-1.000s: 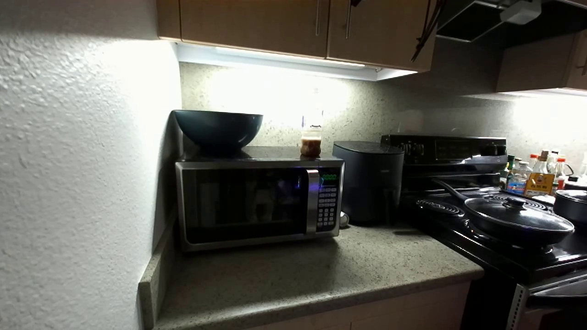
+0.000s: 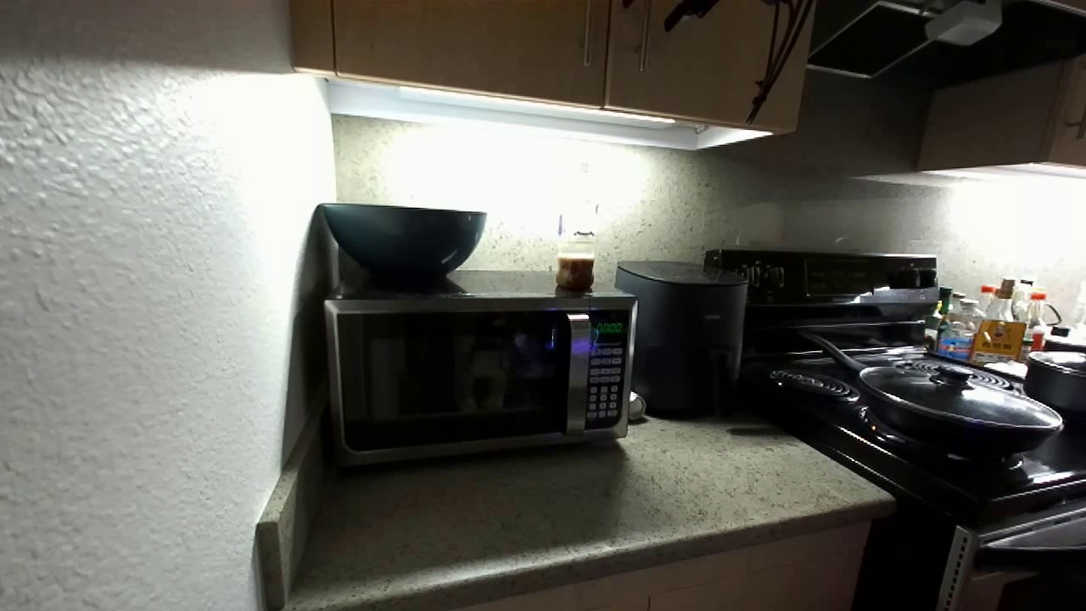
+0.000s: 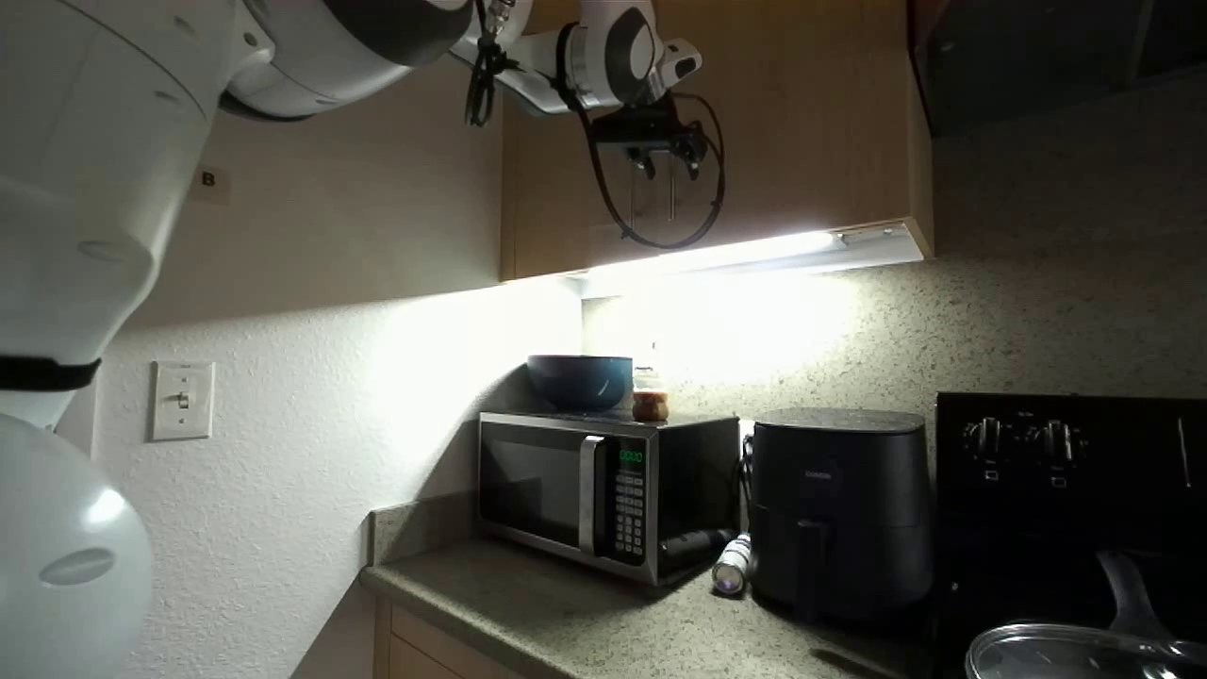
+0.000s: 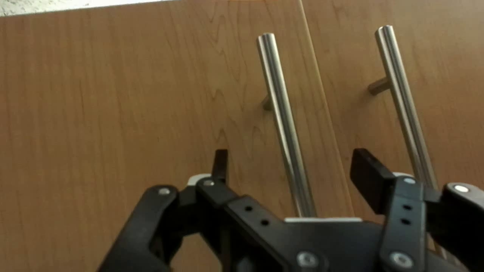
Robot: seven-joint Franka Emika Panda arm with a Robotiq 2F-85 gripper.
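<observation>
My gripper is open in front of the wooden upper cabinet. In the wrist view one metal bar handle [image 4: 284, 122] runs through the gap between the spread fingers, which appear apart from it; how deep they reach around it I cannot tell. The second handle [image 4: 404, 102] passes behind the finger on the right side of that view. Exterior view 1 shows only a dark bit of the gripper at the top edge, near the right door's handle [image 2: 644, 39]. In exterior view 2 the gripper [image 3: 669, 170] points at the cabinet doors [image 3: 792, 136], which look shut.
Below the cabinet, a microwave [image 2: 458, 382] carries a dark bowl [image 2: 402, 239] and a jar [image 2: 575, 271]. Beside it stand a black air fryer [image 2: 680, 341] and a stove with a lidded pan [image 2: 957, 402]. Bare counter [image 2: 529, 519] lies in front.
In exterior view 1 the gripper has come further into view at the top, near the right handle, and its cables have shifted left. Doors and counter objects look the same.
</observation>
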